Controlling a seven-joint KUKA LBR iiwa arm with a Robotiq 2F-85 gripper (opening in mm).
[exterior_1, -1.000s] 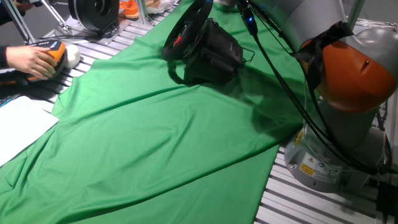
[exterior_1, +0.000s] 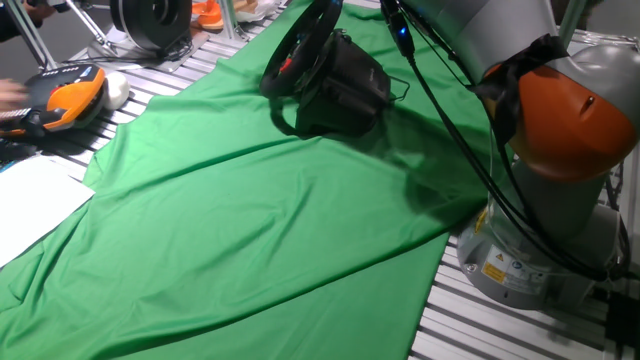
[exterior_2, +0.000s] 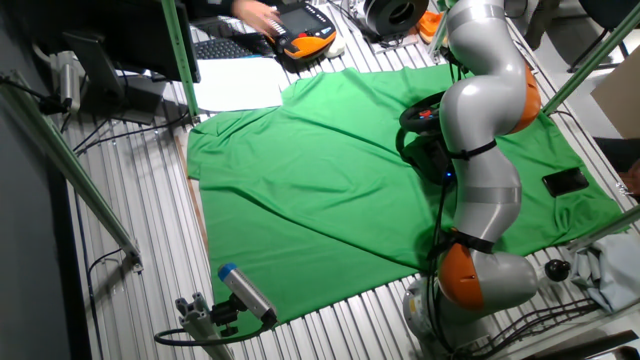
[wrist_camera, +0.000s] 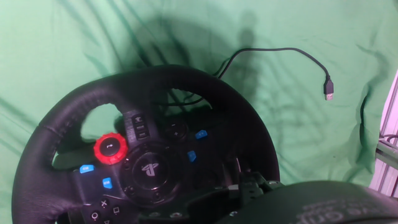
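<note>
A black steering wheel (wrist_camera: 149, 171) with a red dial and blue buttons fills the lower left of the wrist view. In exterior view 1 the wheel (exterior_1: 300, 48) is tilted, and its black base (exterior_1: 345, 90) is over the green cloth. Its cable ends in a USB plug (wrist_camera: 329, 89) lying on the cloth. Part of my gripper shows dark against the wheel's right rim; whether its fingers touch or grip the rim cannot be made out. Exterior view 1 cuts the gripper off, and in exterior view 2 my arm (exterior_2: 485, 130) covers it.
Green cloth (exterior_2: 300, 180) covers the slatted table, its middle and left clear. White paper (exterior_2: 238, 84) lies at its edge, with an orange-black handheld device (exterior_2: 303, 35) beyond, under a person's hand. A dark phone-like object (exterior_2: 565, 181) rests right of my arm. A camera (exterior_2: 247, 292) stands at the front.
The person's hand has drawn back leftward across the orange device. My arm and the steering wheel have not visibly moved.
</note>
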